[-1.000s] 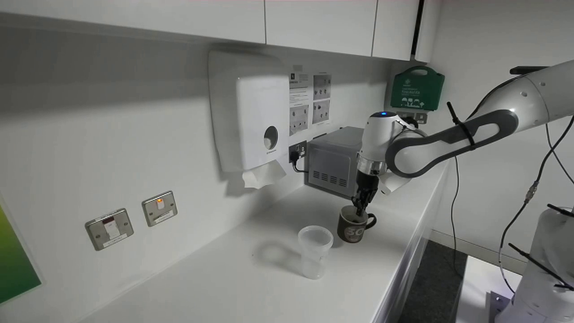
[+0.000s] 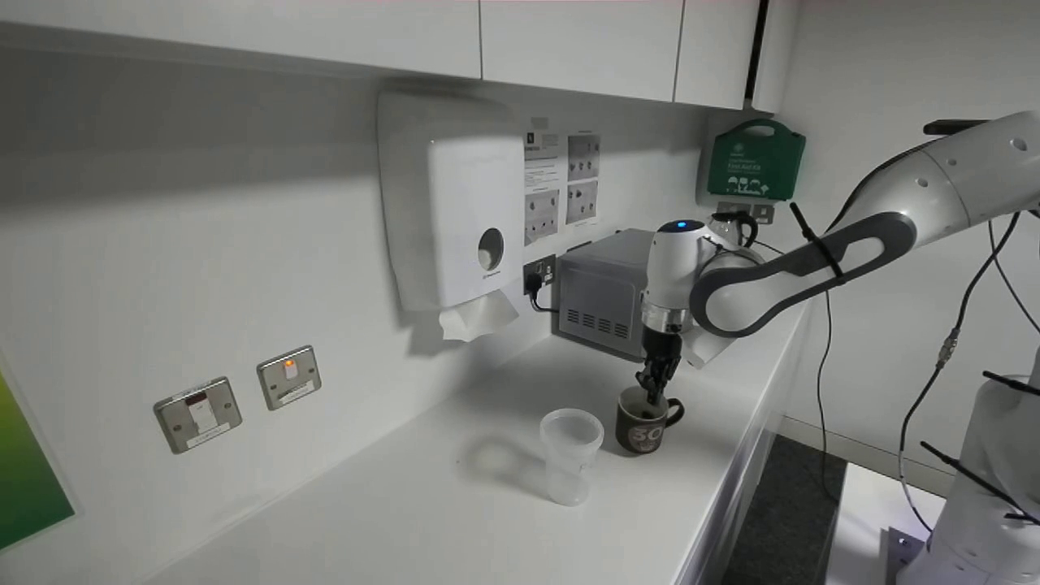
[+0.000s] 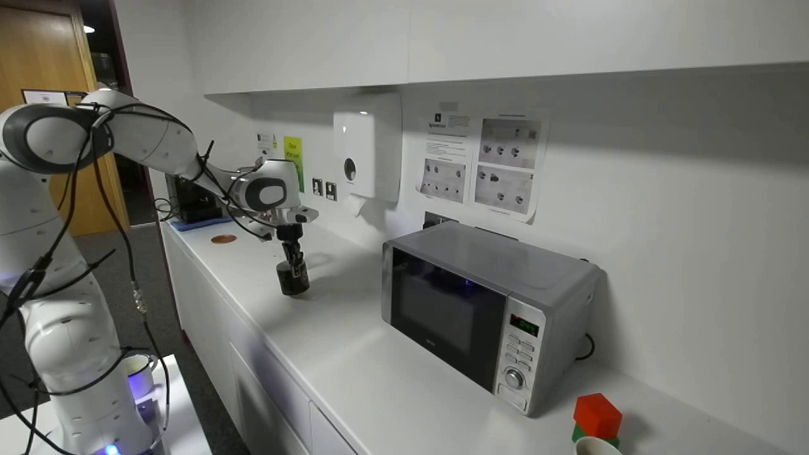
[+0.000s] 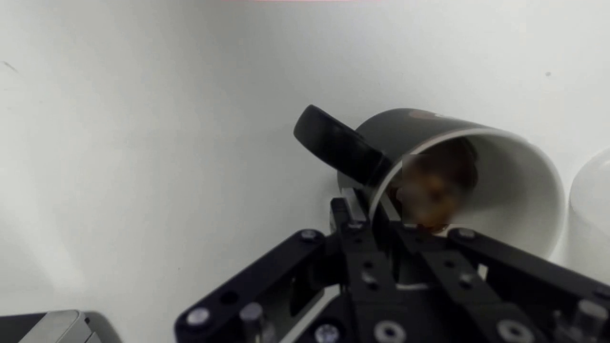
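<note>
A dark mug (image 2: 640, 428) with a pale interior stands upright, at or just above the counter; I cannot tell whether its base touches. My gripper is shut on its rim, one finger inside the mug and the other outside, close by the handle (image 4: 337, 140). In the wrist view a brown content, partly blurred, shows inside the mug. A clear plastic cup (image 2: 570, 458) stands upright on the counter a little to the left of the mug in exterior view 1. From exterior view 2 the mug (image 3: 292, 278) hangs under the gripper's dark fingers.
A grey microwave (image 3: 455, 303) sits against the wall behind the mug. Beyond it are a red block (image 3: 597, 416) and a white cup (image 3: 595, 447). The counter's front edge runs close to the mug; bare counter (image 2: 439, 517) lies to the left.
The mug and the gripper have moved lower and slightly nearer the camera in exterior view 1. The clear cup has not moved.
</note>
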